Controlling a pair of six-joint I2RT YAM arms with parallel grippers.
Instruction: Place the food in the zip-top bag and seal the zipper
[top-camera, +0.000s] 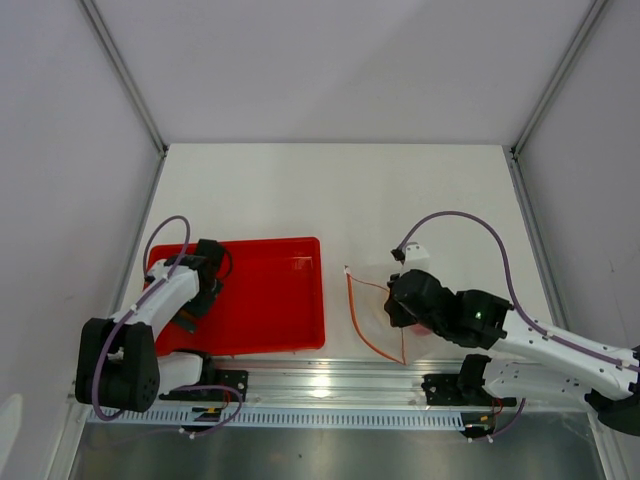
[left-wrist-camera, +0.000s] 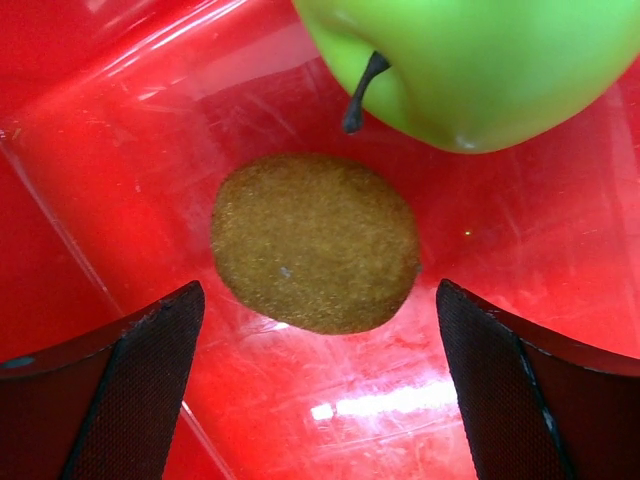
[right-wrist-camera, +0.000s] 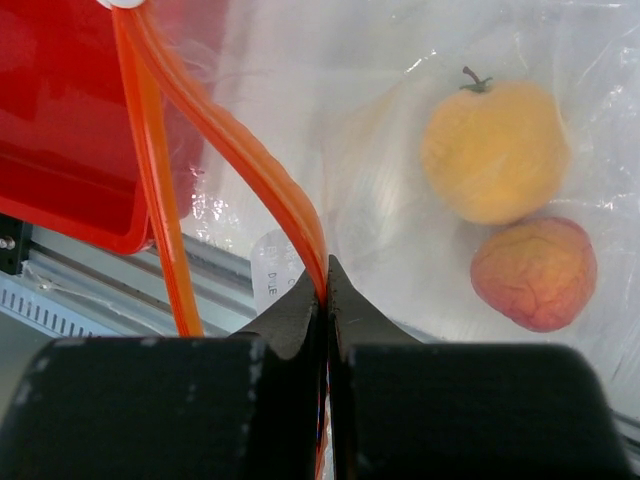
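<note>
A brown kiwi (left-wrist-camera: 315, 243) lies on the floor of the red tray (top-camera: 270, 295), between the spread fingers of my left gripper, which is open and holds nothing. Just beyond the kiwi sits a green apple (left-wrist-camera: 490, 60) with a dark stem. My right gripper is shut on the orange zipper edge (right-wrist-camera: 265, 170) of the clear zip top bag (right-wrist-camera: 370, 130). The bag's mouth gapes, its two orange strips standing apart. Inside the bag rest an orange-yellow fruit (right-wrist-camera: 495, 150) and a wrinkled reddish peach (right-wrist-camera: 535, 273), side by side.
A white slider (right-wrist-camera: 122, 3) sits at the far end of the zipper. The tray's right edge stands close to the bag's mouth. Behind both, the white table (top-camera: 340, 190) is clear. A metal rail (top-camera: 320, 375) runs along the front.
</note>
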